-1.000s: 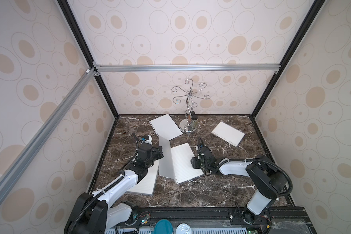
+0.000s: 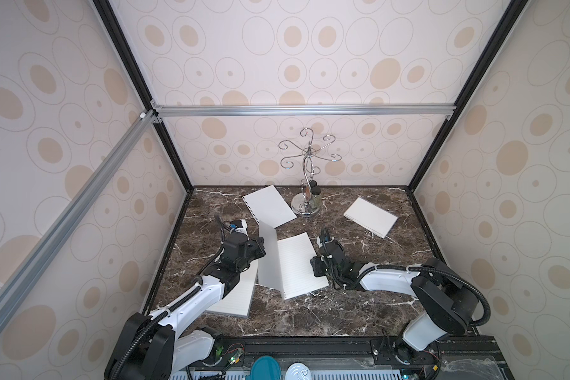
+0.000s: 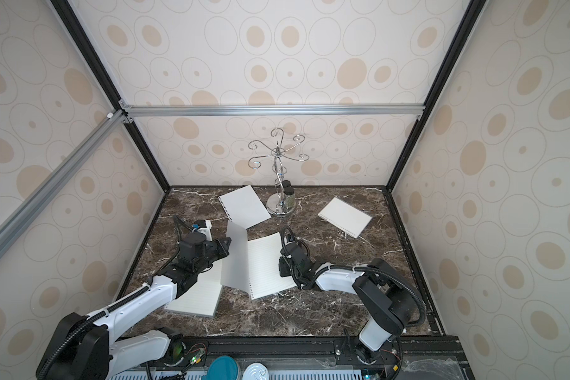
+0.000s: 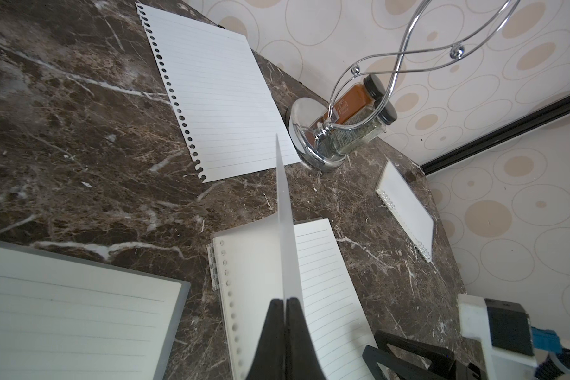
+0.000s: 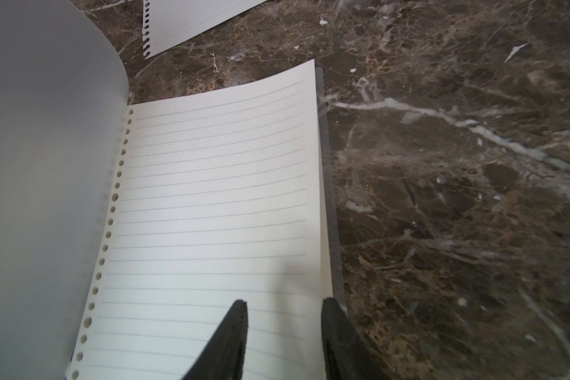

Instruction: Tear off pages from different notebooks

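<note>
The middle notebook (image 2: pixel 300 262) lies with its lined page up, its grey, smooth sheet (image 5: pixel 44 171) raised along the holed edge. My left gripper is shut on this sheet, which stands edge-on between its fingers in the left wrist view. Over the notebook's right edge, my right gripper is part open. The top lined page (image 5: pixel 215 190) bows up a little at its right edge, which passes between the right fingers, close to the right-hand one. Whether they touch it cannot be told.
A second notebook (image 2: pixel 237 300) lies front left, partly beneath my left arm. A torn-edged lined sheet lies at the back, beside a chrome stand (image 2: pixel 305 204) holding two jars. A smaller notebook (image 2: pixel 370 217) is back right. Dark marble is bare at front right.
The right arm's elbow has swung outward to the right and its gripper has risen slightly at the page's edge. My left arm and the raised sheet look unmoved.
</note>
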